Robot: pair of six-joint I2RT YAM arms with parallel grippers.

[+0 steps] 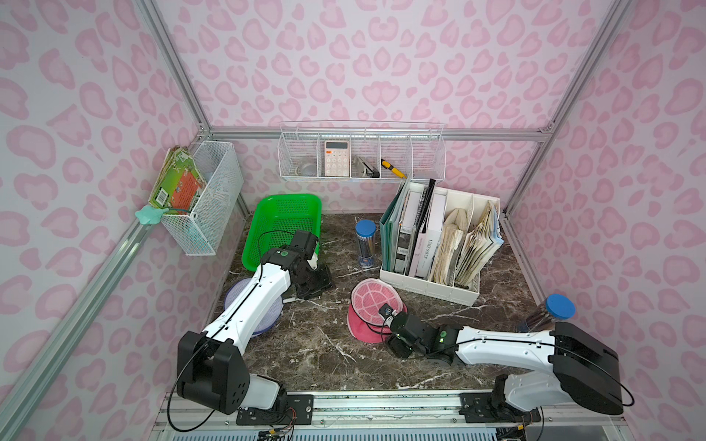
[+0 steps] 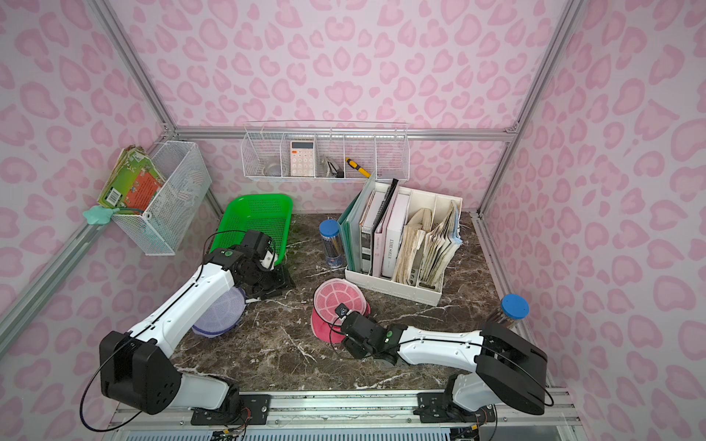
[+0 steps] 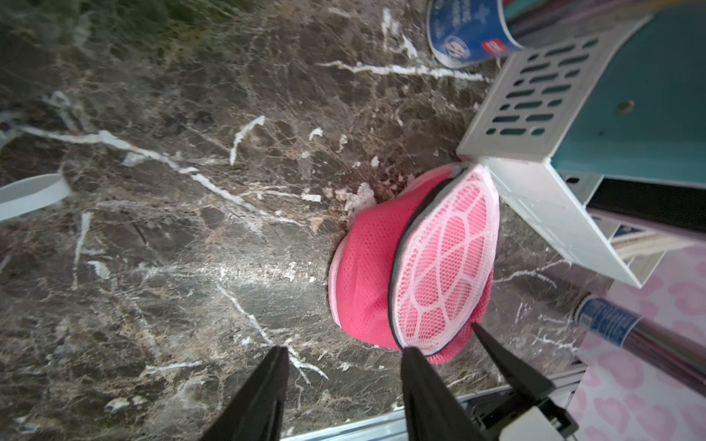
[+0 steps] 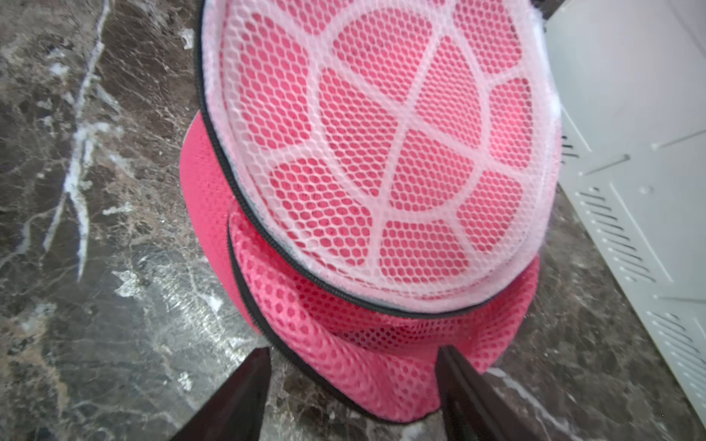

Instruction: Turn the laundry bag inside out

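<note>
The laundry bag [image 1: 376, 297] stands on the marble table, its round white-and-pink mesh lid [image 4: 404, 139] tilted up from the rim. A dark zipper edges both lid and pink mesh body; in the right wrist view, the mouth gapes on the near side. My right gripper is open over that near edge; the pink rim lies between its fingers, with visible space to the left finger [image 4: 239, 397]. In the left wrist view, my left gripper stands open, apart from the bag, with only table between its fingers.
A white file box [image 1: 434, 290] stands close behind the bag on the right, a blue-lidded jar [image 1: 365, 246] beside it. The green basket [image 1: 283, 220] and a lilac round item [image 1: 266, 312] are near my left arm. Table in front is clear.
</note>
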